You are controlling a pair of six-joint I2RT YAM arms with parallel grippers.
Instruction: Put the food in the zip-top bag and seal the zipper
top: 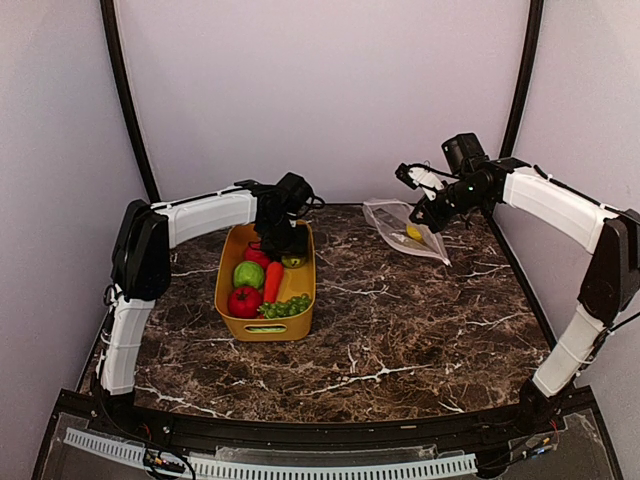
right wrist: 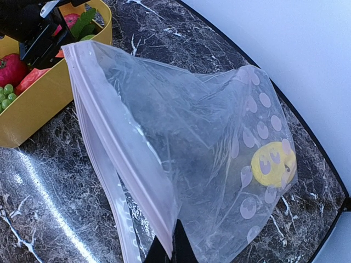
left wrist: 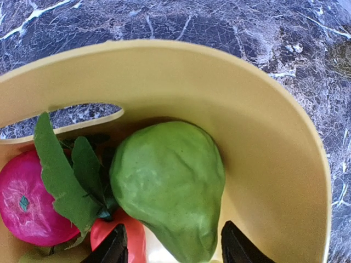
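Note:
In the left wrist view, a green pear-shaped food lies at the end of the yellow bin. My left gripper is over its narrow end, open, one finger on each side; whether they touch it I cannot tell. On the right, the clear zip top bag spreads over the table with its mouth parted. My right gripper is shut on the bag's zipper edge. Inside the bag, towards its far end, rests a yellow food.
Also in the bin are a green ball-shaped food, a red tomato, a carrot, green grapes and a magenta round food under leaves. Bare marble table lies in front of the bag.

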